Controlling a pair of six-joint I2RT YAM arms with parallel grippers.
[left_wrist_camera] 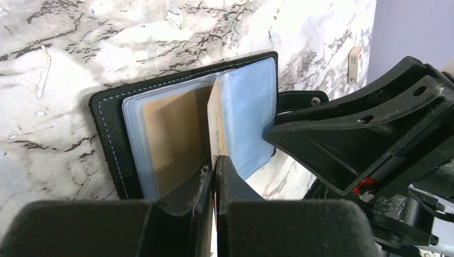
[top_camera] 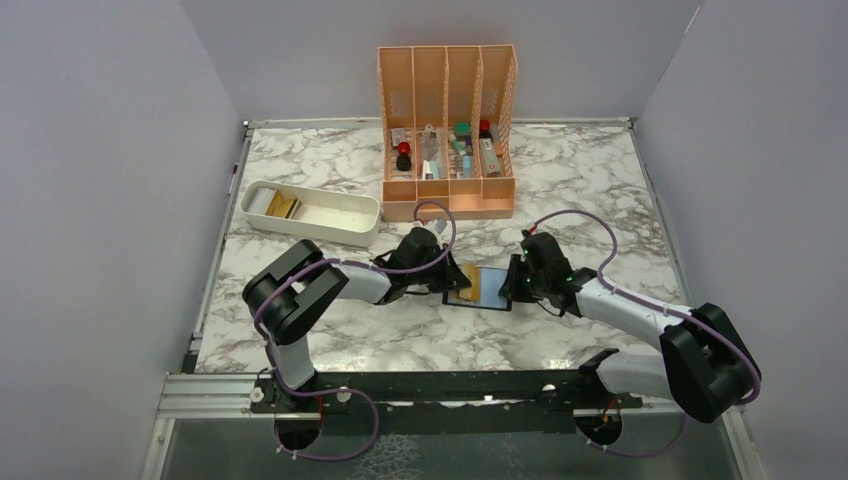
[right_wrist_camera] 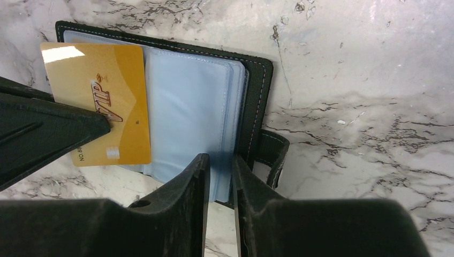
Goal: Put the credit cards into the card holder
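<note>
The card holder (left_wrist_camera: 110,139) lies open on the marble table, black with stitched edges and clear bluish sleeves (right_wrist_camera: 187,101). A gold card (right_wrist_camera: 99,80) stands tilted over the holder's left part in the right wrist view. In the left wrist view the same card is nearly edge-on, its lower edge against the sleeves; whether it is inside one cannot be told. My left gripper is shut on the card's near edge. At the holder's right side, my right gripper is shut on the sleeve edges, which run between its fingers.
A white tray (top_camera: 335,225) at the left holds more cards (top_camera: 282,206). Behind the holder stands an orange compartment box (top_camera: 447,202) with small items in it. Free marble lies to the right and in front of the holder.
</note>
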